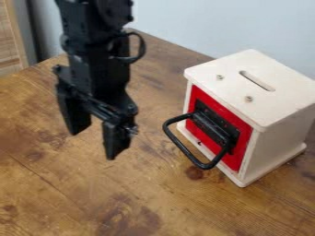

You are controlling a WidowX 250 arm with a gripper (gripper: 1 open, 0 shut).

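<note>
My black gripper point(96, 129) hangs over the wooden table at the left of the view, its two fingers spread apart with nothing between them. To its right stands a pale wooden box point(259, 92) with a slot and two bolts on top. Its front is a red panel point(200, 98) carrying a black mechanism and a black looped handle point(197, 158) that sticks out toward the lower left, apart from my gripper.
The bare wooden table point(99, 198) is clear at the front and left. A pale wall point(209, 28) runs behind, with a wooden edge at the top left.
</note>
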